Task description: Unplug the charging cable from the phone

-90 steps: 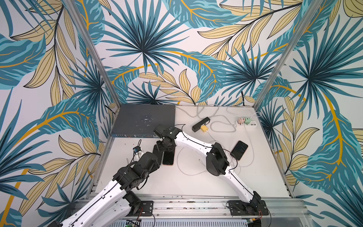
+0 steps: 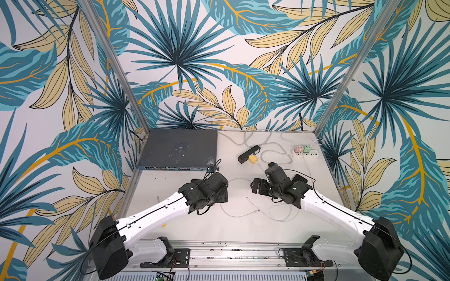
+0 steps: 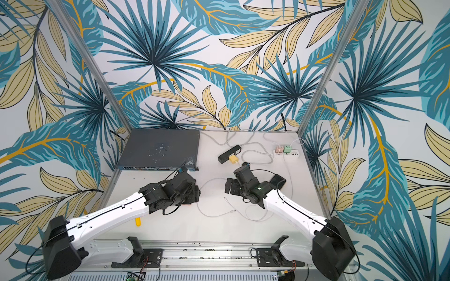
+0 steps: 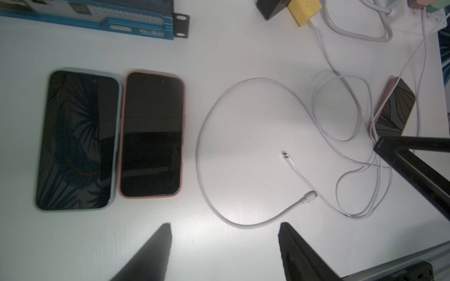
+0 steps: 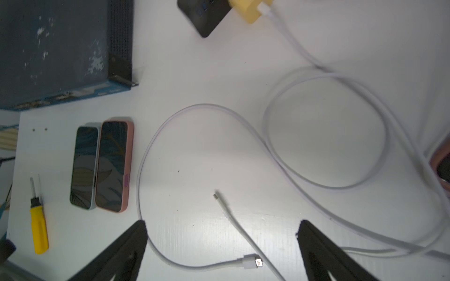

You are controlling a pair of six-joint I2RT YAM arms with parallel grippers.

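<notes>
Two phones, a blue-edged one [image 4: 77, 138] and a pink one [image 4: 151, 133], lie side by side below my left gripper, which stands open and empty. A third phone [image 4: 393, 107] lies at the right among white cables; whether a cable is plugged into it is unclear. Loose cable ends [image 4: 286, 155] lie on the table between the phones. My right gripper is open above these cables, with nothing held.
A switch chassis [image 2: 178, 147] fills the back left. A black block [image 2: 246, 154], yellow adapter [image 5: 246, 8] and power strip [image 2: 311, 154] stand at the back right. A screwdriver [image 5: 39, 227] lies far left.
My right arm has swung rightward, away from the two left phones toward the cables and right phone. My left arm has moved right and farther over the table, above those two phones.
</notes>
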